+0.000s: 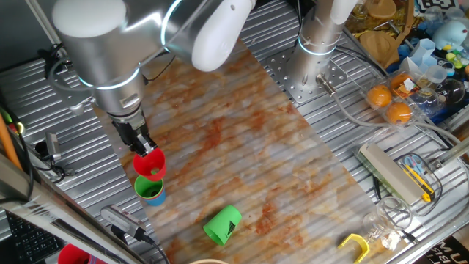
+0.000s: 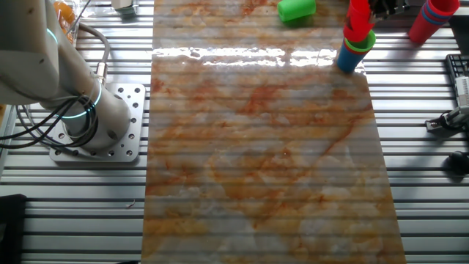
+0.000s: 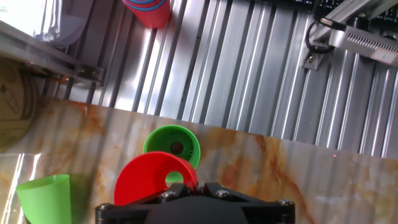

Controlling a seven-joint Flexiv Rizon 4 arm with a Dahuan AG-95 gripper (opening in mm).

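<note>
A red cup (image 1: 150, 168) hangs from my gripper (image 1: 146, 149), which is shut on its rim. In the wrist view the red cup (image 3: 134, 180) spreads left from the gripper, and green shows through a hole in its base. Just below stands an upright nested stack, with a green cup (image 3: 154, 141) inside and a blue cup (image 2: 346, 60) outside. The red cup (image 2: 357, 28) overlaps part of the stack's mouth, off to one side; whether they touch I cannot tell. Another green cup (image 1: 222, 224) lies on its side on the marbled board (image 1: 242, 147).
More nested cups (image 2: 427, 23), red outside, stand off the board beyond the stack. A small grey device (image 1: 123, 220) with a cable sits near the board's edge. A yellow piece (image 1: 355, 247) lies at another corner. The board's middle is clear.
</note>
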